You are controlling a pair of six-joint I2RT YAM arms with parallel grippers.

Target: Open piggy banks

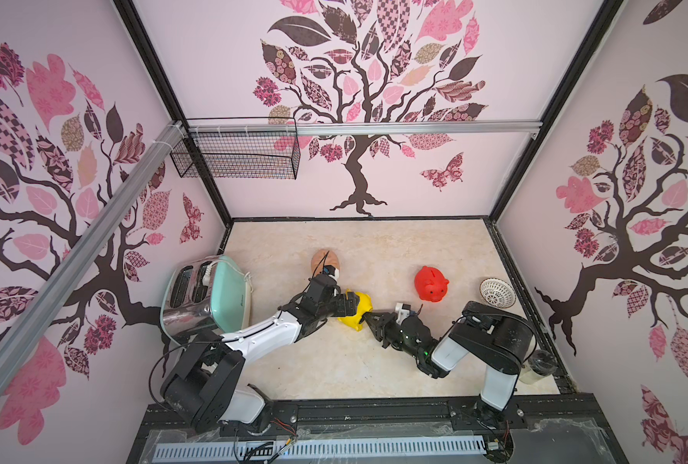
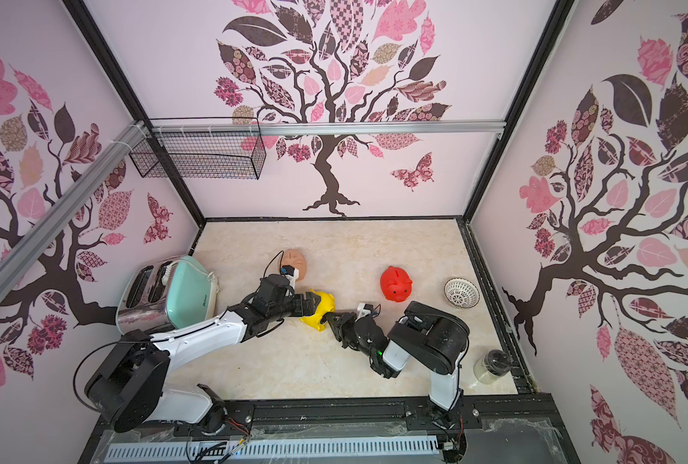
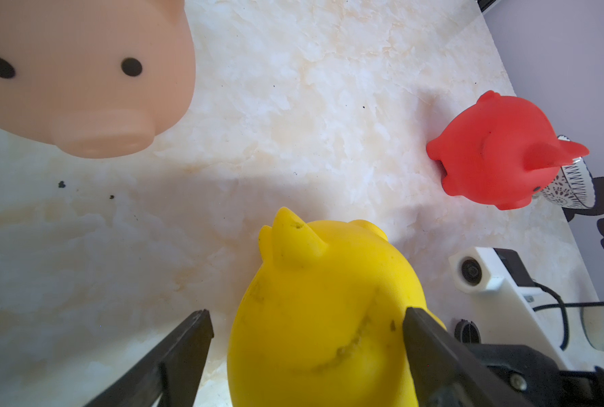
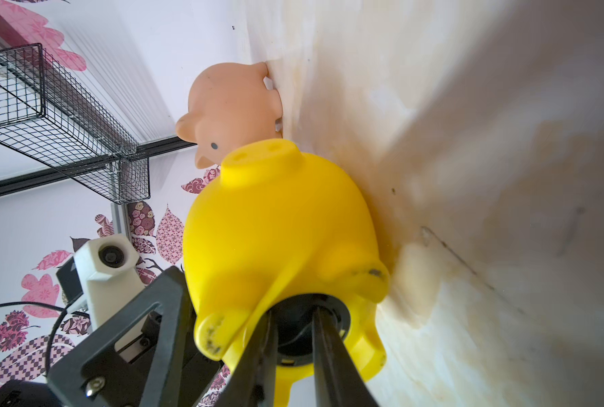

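Observation:
The yellow piggy bank (image 1: 357, 307) lies tipped, its black stopper (image 4: 295, 308) facing my right gripper. That gripper's narrow fingertips are at the stopper; whether they grip it cannot be told. My left gripper is around the yellow bank's body from the left, its fingers on either side; contact is unclear. A red piggy bank (image 1: 431, 284) stands to the right rear, a peach one (image 3: 85, 81) behind the yellow one.
A mint toaster-like appliance (image 1: 228, 297) sits at the left. At the right are a patterned bowl (image 1: 497, 291) and a glass jar (image 2: 491, 369). Free table lies at the back and front middle.

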